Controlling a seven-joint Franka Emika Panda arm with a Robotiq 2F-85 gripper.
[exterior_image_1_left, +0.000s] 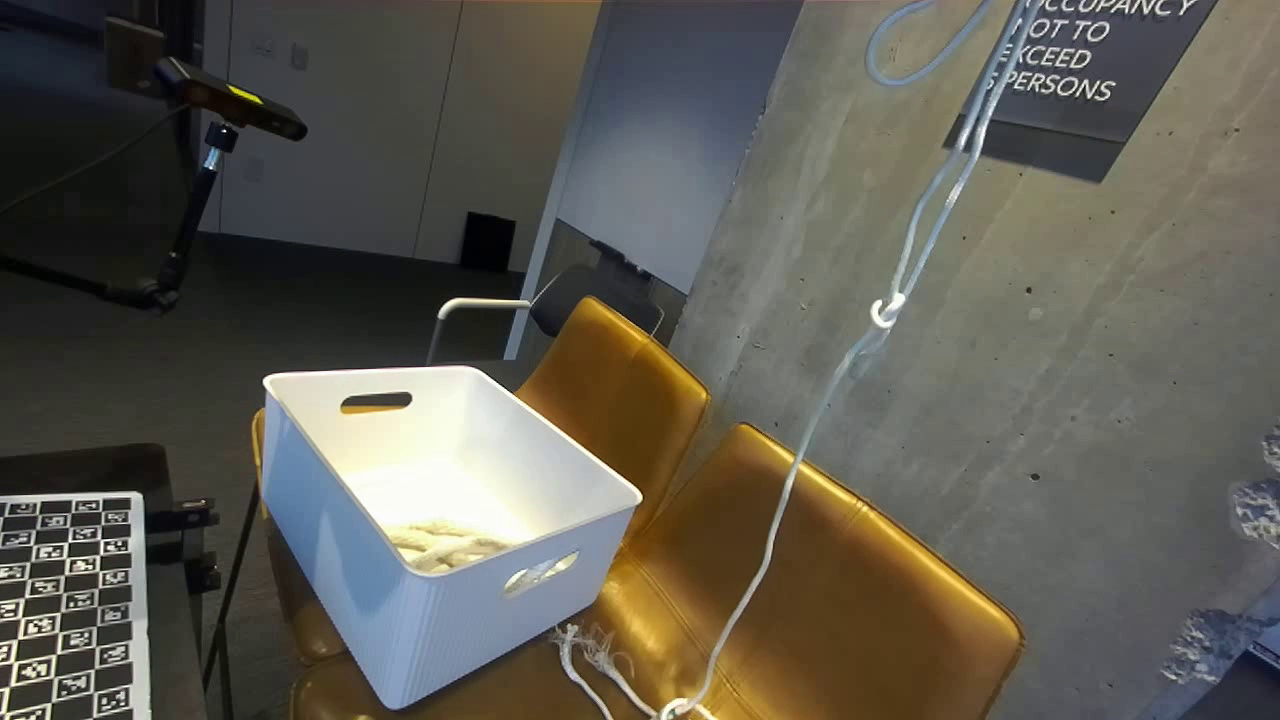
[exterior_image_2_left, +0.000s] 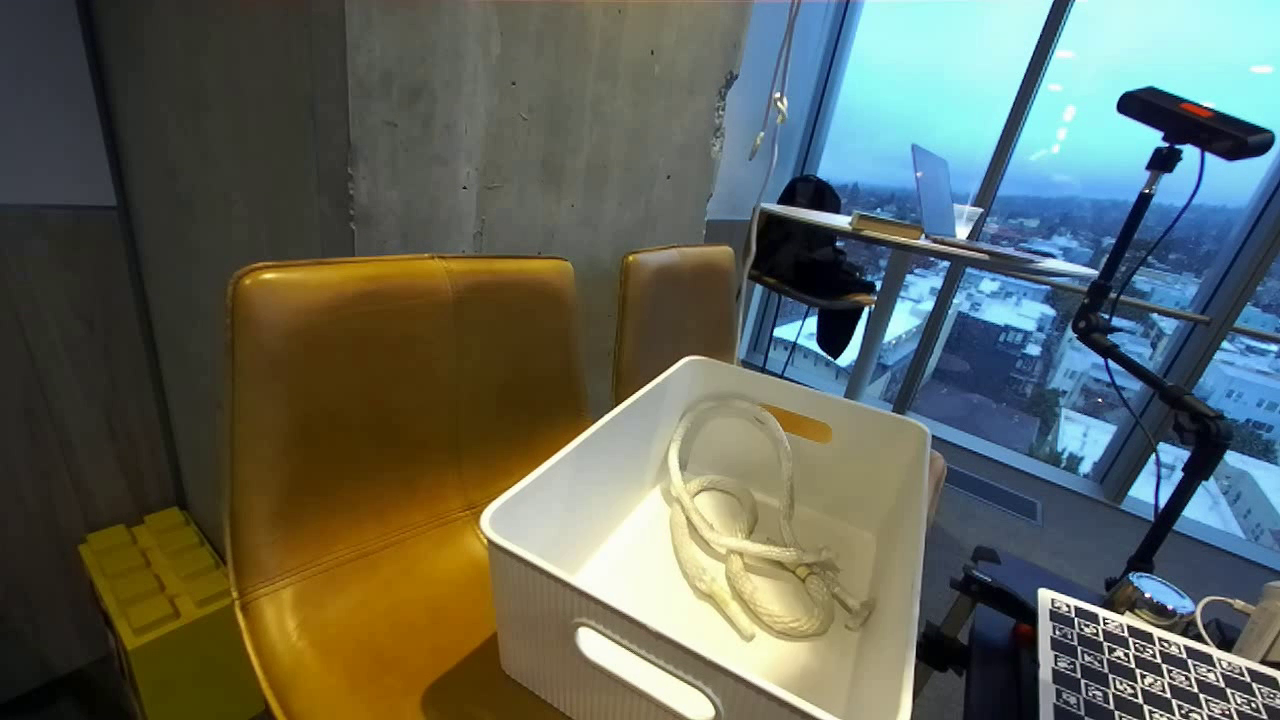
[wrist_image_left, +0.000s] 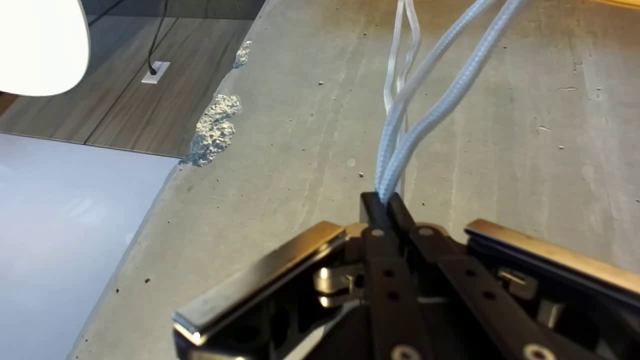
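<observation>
A light blue-white rope (wrist_image_left: 414, 141) is pinched between the fingertips of my gripper, which is shut on it in the wrist view; a doubled loop sticks out beyond the tips. From above the frame in exterior view 1, the same rope (exterior_image_1_left: 786, 486) hangs as two strands to a knot (exterior_image_1_left: 885, 312), then as one strand down to the tan chair, its lower part near frayed ends (exterior_image_1_left: 588, 648). The arm itself is out of both exterior views. More white rope (exterior_image_2_left: 744, 552) lies coiled inside the white bin (exterior_image_2_left: 576, 600).
The bin rests on tan leather chairs (exterior_image_1_left: 828, 576), left of the hanging rope. A concrete wall (exterior_image_1_left: 1020, 384) stands behind. At the left, a camera on an arm (exterior_image_1_left: 234, 102) rises near a checkered board (exterior_image_1_left: 72, 600).
</observation>
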